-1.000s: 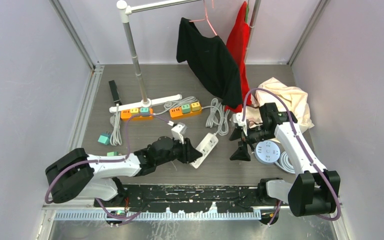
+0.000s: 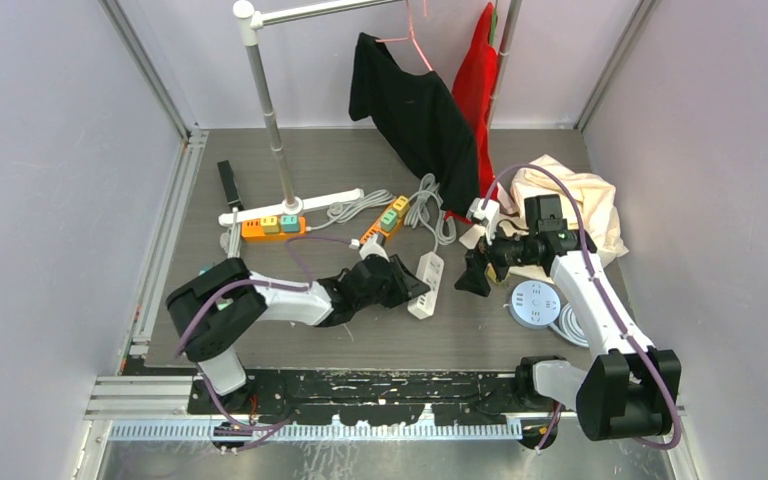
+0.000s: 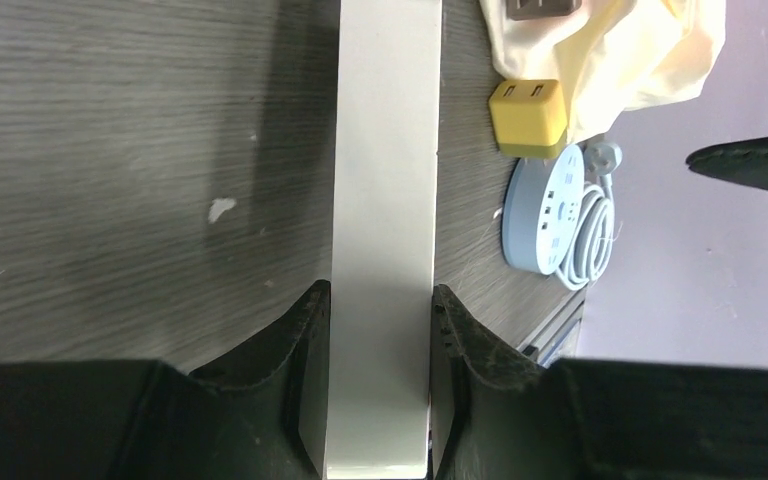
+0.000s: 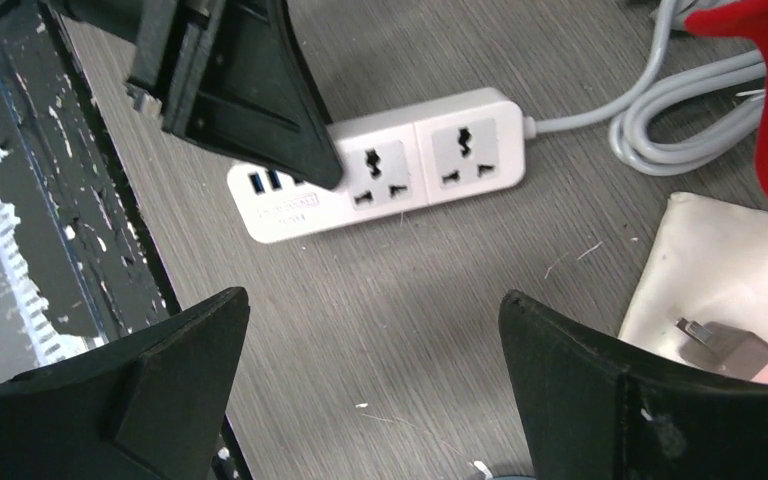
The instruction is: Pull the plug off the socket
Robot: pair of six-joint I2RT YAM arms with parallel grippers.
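Observation:
My left gripper is shut on a white power strip (image 3: 388, 140), one finger against each side. The right wrist view shows the strip's (image 4: 380, 185) sockets with no plug in those visible; a dark left finger (image 4: 300, 130) hides part of its lower end. My right gripper stands open beside the strip, with only bare table between its fingers. From above, it (image 2: 482, 266) hovers to the right of the strip (image 2: 427, 285). A yellow cube plug (image 3: 528, 118) sits by the cream cloth; a pink plug (image 4: 730, 350) with metal prongs lies over the cloth's edge.
Orange strips (image 2: 275, 228) with yellow and green plugs lie at the back, the middle one (image 2: 385, 222) tilted near the left wrist. A round blue socket (image 2: 535, 304) stands at right. Black and red garments (image 2: 415, 110) hang behind. Front table is mostly clear.
The left arm has swung right, carrying the white strip with it and turning it more upright in the top view. The middle orange strip has turned askew. The right gripper has shifted slightly.

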